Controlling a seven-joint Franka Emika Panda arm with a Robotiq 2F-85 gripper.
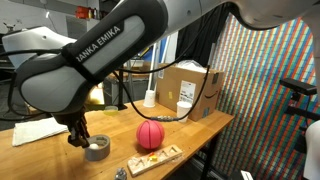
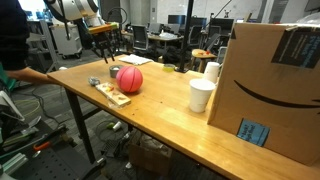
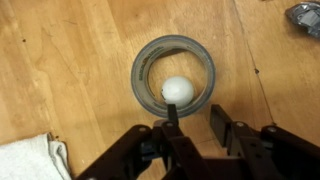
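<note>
A grey ring like a tape roll (image 3: 142, 75) lies flat on the wooden table in the wrist view. Inside it rests a small white ball (image 3: 177, 91), close to the ring's lower wall. My gripper reaches in from the bottom of that view. Its two dark fingers stand apart, the left one overlapping the ring's lower edge and the right one just past its lower right side. Whether anything is pinched between them cannot be made out. In exterior view 1 the ring (image 1: 97, 153) sits on the table right of the gripper's fingertips.
A red ball (image 1: 150, 134) and a wooden tray (image 1: 154, 160) with small pieces are to the right. A white cloth (image 3: 30, 159) lies at the lower left of the wrist view. A cardboard box (image 1: 190, 84) and white cup (image 1: 183, 108) stand farther back.
</note>
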